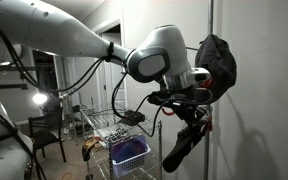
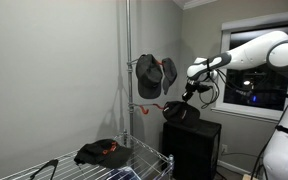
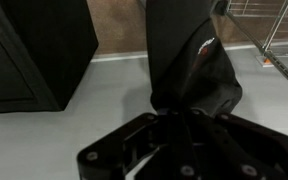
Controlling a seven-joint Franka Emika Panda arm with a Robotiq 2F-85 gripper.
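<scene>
A dark cap (image 2: 181,112) hangs below my gripper (image 2: 188,98) near the pole, in front of the black cabinet. The gripper (image 1: 191,101) looks shut on the cap's edge in exterior view 1, and the dark cloth (image 1: 187,145) droops down and to the left. In the wrist view the black cap (image 3: 194,80), with a small red and white mark, reaches down to the fingers (image 3: 184,150); the pinched edge itself is hidden. Beside the cap is a red-tipped hook (image 2: 150,107); whether they touch, I cannot tell.
Dark caps (image 2: 149,78) hang higher on the pole (image 2: 129,60). A wire rack (image 1: 104,130) holds a purple basket (image 1: 130,150), and another dark cap (image 2: 104,153) lies on top. The black cabinet (image 2: 189,148) stands behind. White wall lies to the right in exterior view 1.
</scene>
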